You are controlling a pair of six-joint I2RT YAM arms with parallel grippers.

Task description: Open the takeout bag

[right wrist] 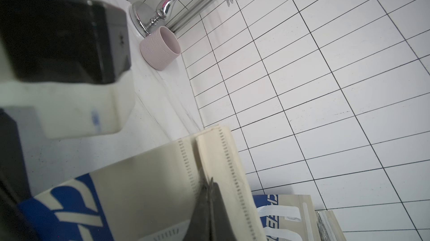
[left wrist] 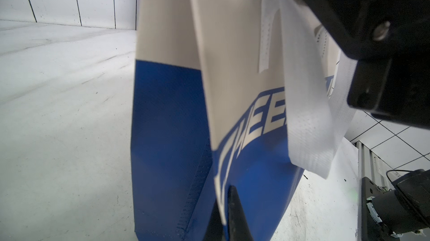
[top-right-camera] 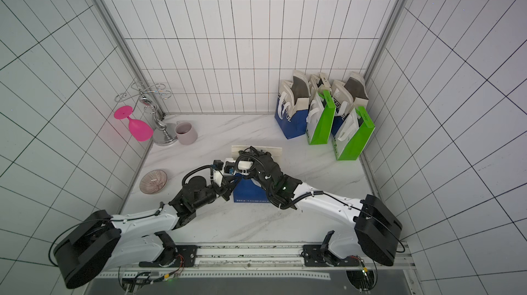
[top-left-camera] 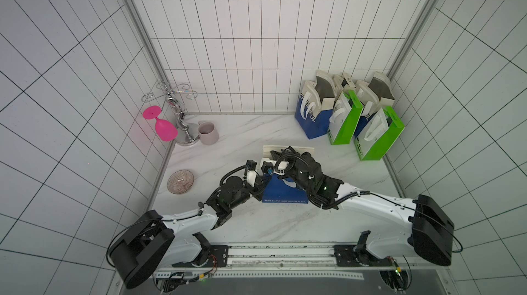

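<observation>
The takeout bag [top-left-camera: 285, 191], blue below and cream above, stands upright on the counter between both arms. In the left wrist view its front corner edge [left wrist: 203, 84] runs down between the dark fingers of my left gripper, shut on that thin edge. Beside that edge hangs the bag's white handle [left wrist: 309, 120]. In the right wrist view, my right gripper is shut at the cream top flap [right wrist: 206, 151], whose folded edge leads in between its fingertips. The bag's opening is mostly hidden by the arms in both top views.
More takeout bags, blue [top-left-camera: 315, 116] and green-white [top-left-camera: 378, 135], stand at the back right. At the left are a pinkish mug [top-left-camera: 208, 133], a metal stand [top-left-camera: 186, 134] with a pink goblet [top-left-camera: 164, 129], and a glass dish [top-left-camera: 180, 181]. Both grippers are very close together.
</observation>
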